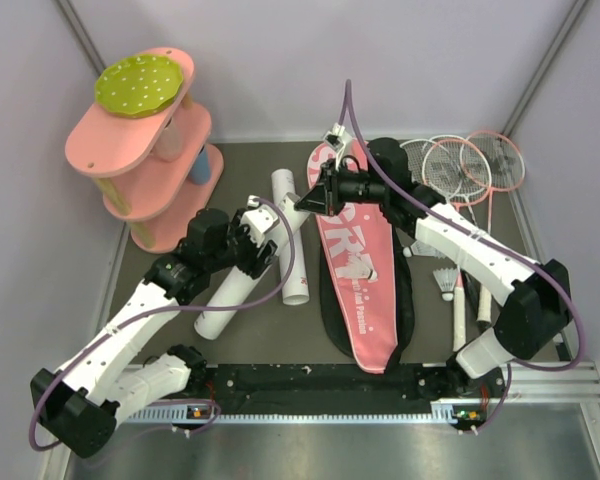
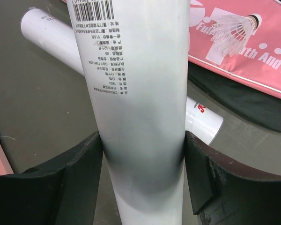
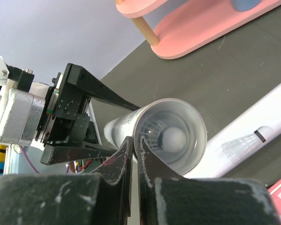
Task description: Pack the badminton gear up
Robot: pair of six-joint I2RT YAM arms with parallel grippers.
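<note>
My left gripper is shut on a white shuttlecock tube [image 2: 136, 70], held at a slant in the top view. My right gripper is shut at that tube's open mouth [image 3: 171, 112], its tips at the rim; whether the rim is between them is hard to tell. Inside the tube a shuttlecock [image 3: 173, 138] shows. A second tube [image 1: 292, 285] lies behind it. The pink racket bag [image 1: 370, 310] lies on a black one [image 1: 336, 320]. Rackets [image 1: 485, 310] and loose shuttlecocks [image 1: 444, 281] lie to the right.
A pink three-tier shelf [image 1: 110, 150] with a green plate [image 1: 138, 85] and cups stands at the back left. Grey walls bound the sides and back. Bare floor [image 1: 150, 280] shows left of the tubes.
</note>
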